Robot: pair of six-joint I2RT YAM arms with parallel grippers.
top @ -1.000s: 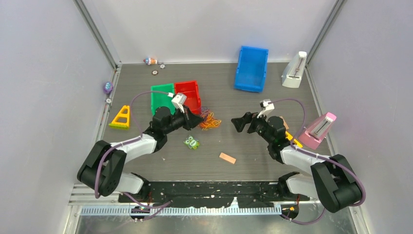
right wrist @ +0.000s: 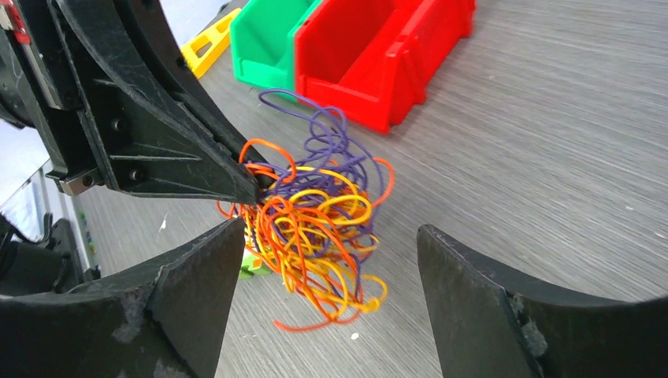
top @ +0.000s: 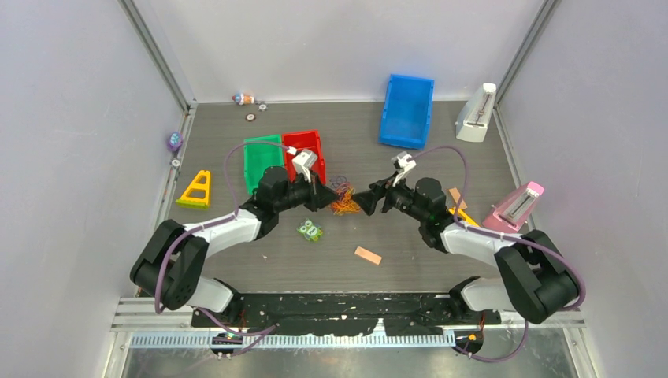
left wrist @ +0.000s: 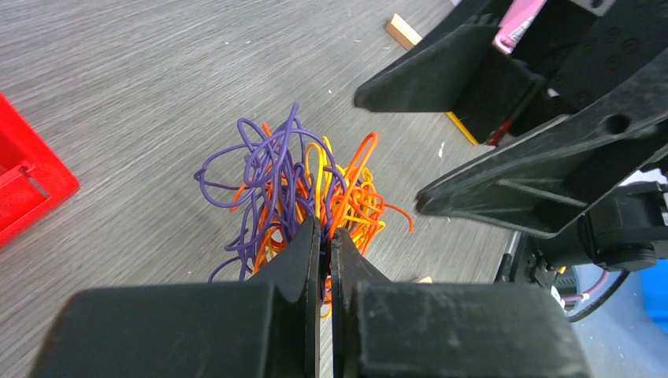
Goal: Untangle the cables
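A tangled bundle of purple, orange and yellow cables [top: 343,201] is held up between the two arms. My left gripper is shut on the bundle, with strands spilling out on both sides of its fingertips. Facing it from the right, my right gripper [top: 369,199] has its fingers parted. In the right wrist view the cables [right wrist: 315,228] hang in the space beyond and between the spread fingers, apart from both of them. Orange strands dangle lowest, while purple loops stick up at the top.
The red bin [top: 306,145] and green bin [top: 261,161] stand behind my left gripper. A blue bin [top: 407,110] is at the back. Below the cables lie a small green toy [top: 310,230] and a wooden block [top: 368,255]. The front right of the table is mostly clear.
My right gripper has moved left, right up to the cables. My left gripper has shifted slightly right, carrying the bundle with it.
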